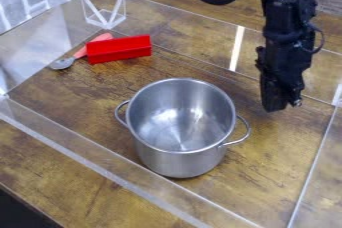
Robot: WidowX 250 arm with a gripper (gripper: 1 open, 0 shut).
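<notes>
The black gripper (281, 96) hangs at the right of the view, low over the wooden table, to the right of and behind a large steel pot (179, 130); whether its fingers are open or shut is unclear. A red box (119, 50) lies at the upper left. Beside it a pale red utensil (83, 50) and a silver metal piece (63, 63) are partly visible.
A white wire-like stand (104, 12) is at the back left. Clear barrier edges run around the workspace. The wooden table (80, 142) is bare right of the pot and at the front.
</notes>
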